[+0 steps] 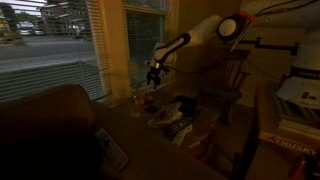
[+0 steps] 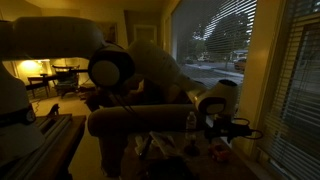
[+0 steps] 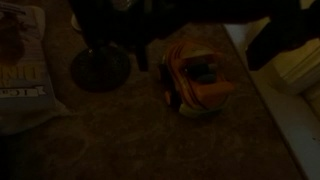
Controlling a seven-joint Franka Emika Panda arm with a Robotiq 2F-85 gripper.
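An orange and yellow toy vehicle with dark parts rests on the brown surface, near the middle of the wrist view. My gripper stands open above it, its dark fingers spread to either side at the top of that view, and nothing is held. In the first exterior view the gripper hangs by the window, above the far end of the surface. From the other side, the gripper shows above a small reddish thing, probably the same toy.
A dark round object sits left of the toy, and a printed bag lies farther left. The pale window ledge borders the right. A bottle stands near the arm.
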